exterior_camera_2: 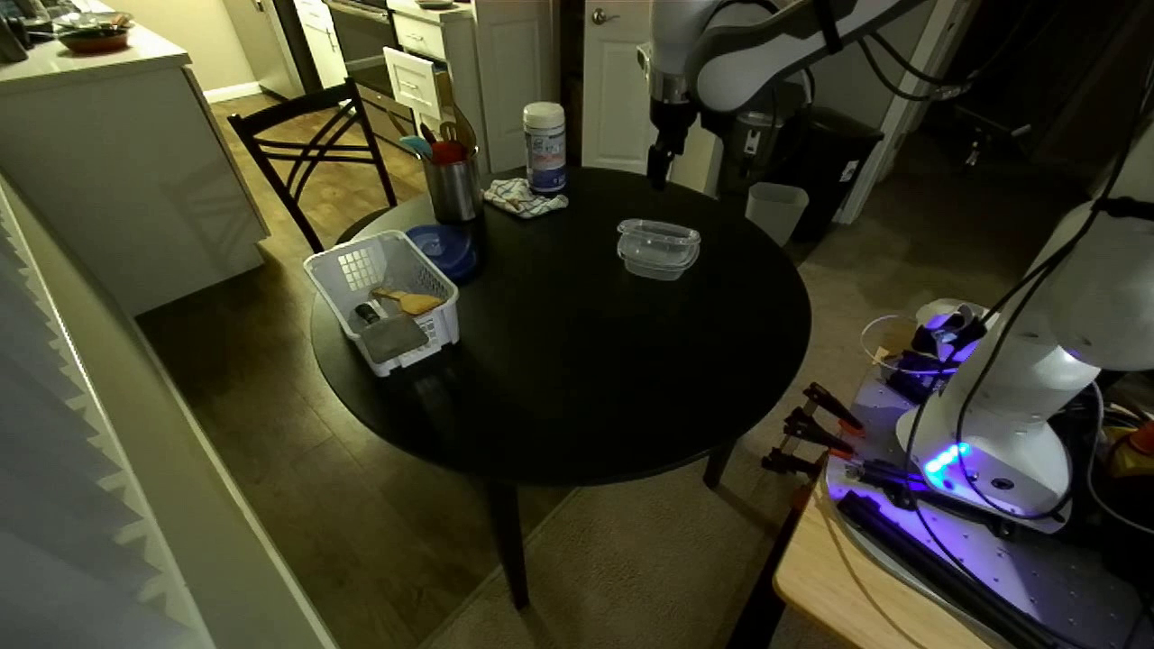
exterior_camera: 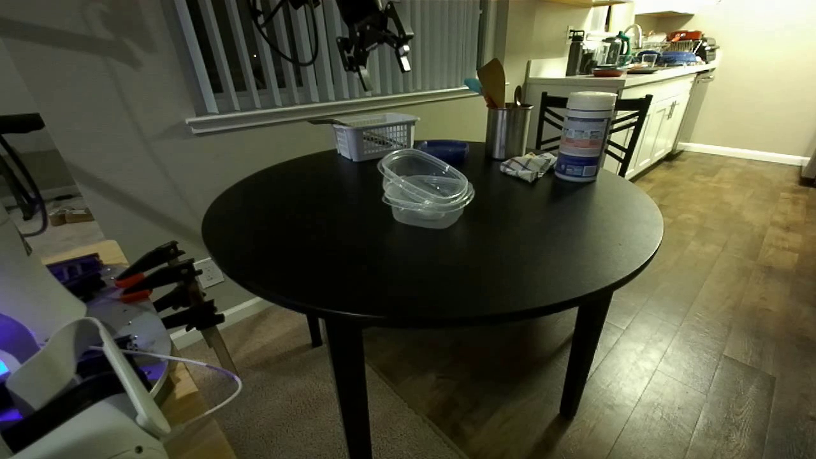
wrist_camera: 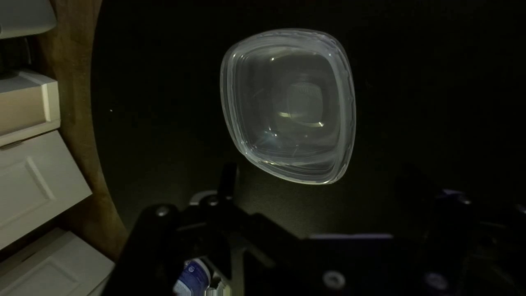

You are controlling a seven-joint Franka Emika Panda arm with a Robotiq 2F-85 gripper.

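Note:
A clear plastic container (exterior_camera: 426, 206) rests on the round black table (exterior_camera: 321, 252), its clear lid (exterior_camera: 425, 174) tilted on top. In the wrist view the container (wrist_camera: 291, 103) shows from above, ahead of the fingers. My gripper (exterior_camera: 386, 72) hangs well above the tabletop, open, its two fingers apart with nothing between them. From the other side, the gripper (exterior_camera_2: 662, 173) appears above the table's far edge, apart from the container (exterior_camera_2: 657, 260). The wrist view is dark around the fingers.
A white basket (exterior_camera_2: 380, 292) holding a wooden utensil stands near a blue bowl (exterior_camera_2: 444, 251). Close by are a steel utensil holder (exterior_camera: 507, 131), a checkered cloth (exterior_camera: 528, 166) and a wipes canister (exterior_camera: 586, 138). The table's near half is bare.

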